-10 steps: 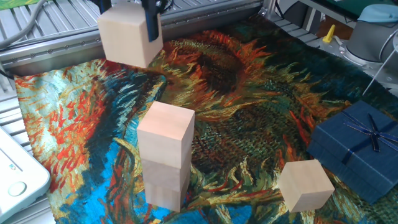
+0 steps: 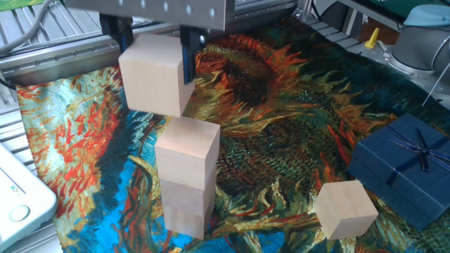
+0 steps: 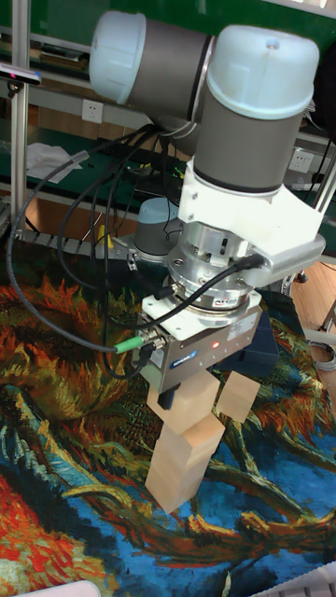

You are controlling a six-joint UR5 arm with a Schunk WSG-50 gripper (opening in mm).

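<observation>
My gripper is shut on a pale wooden cube, one finger on either side of it. The cube hangs level, above and a little behind-left of a stack of wooden cubes in exterior view 2; how much air lies between them is hard to judge. Three cubes make up the stack, the middle one slightly darker. From the other side, in exterior view 3, the held cube overlaps the top of the stack. Another loose cube rests on the cloth to the right.
A dark blue gift box with a ribbon sits at the right. A white device stands at the left edge. The patterned cloth between stack and box is mostly bare. A metal rail runs along the back.
The gripper and its cube have come down and slightly right in exterior view 2, closer to the stack. The stack, loose cube and box have stayed in place.
</observation>
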